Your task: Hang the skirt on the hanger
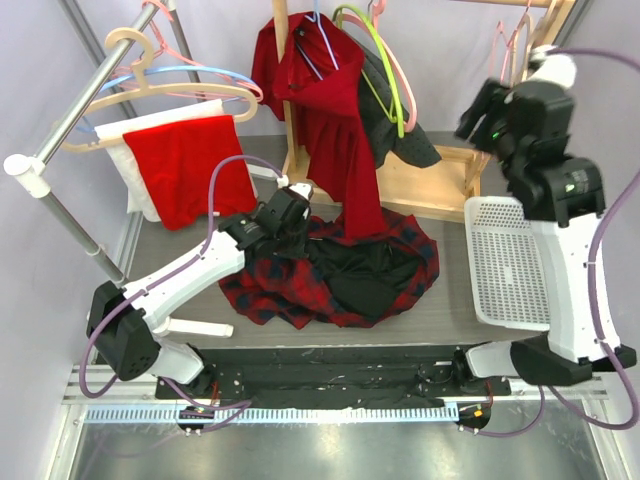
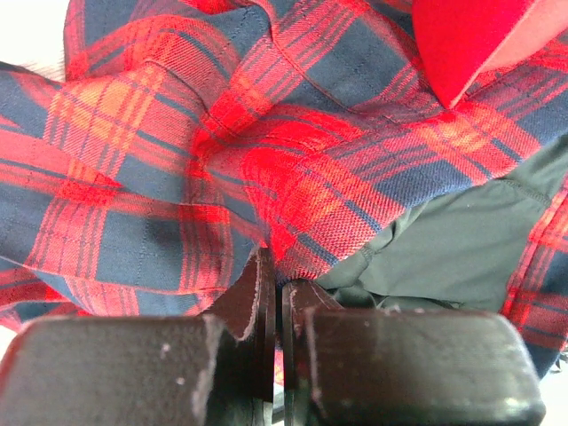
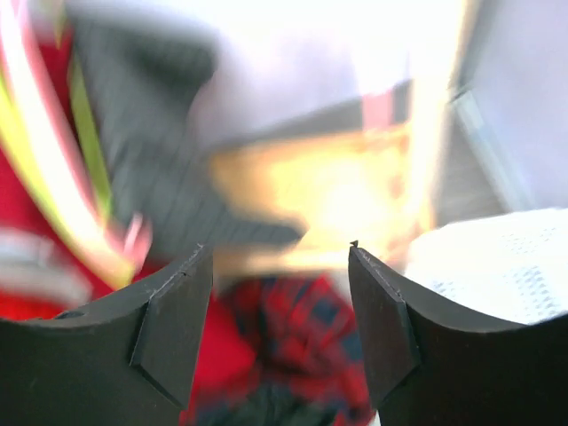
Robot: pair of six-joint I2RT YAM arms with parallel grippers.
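The red and navy plaid skirt lies bunched on the floor, its dark lining exposed. My left gripper is low on it; in the left wrist view it is shut on the plaid fabric. My right gripper is raised at the upper right, blurred, standing open with nothing between its fingers. In the right wrist view blurred hangers and the plaid fabric lie beyond it.
Dark red and grey garments hang with several hangers on a wooden rack. A metal rail on the left holds hangers and red and white cloths. A white basket sits at the right.
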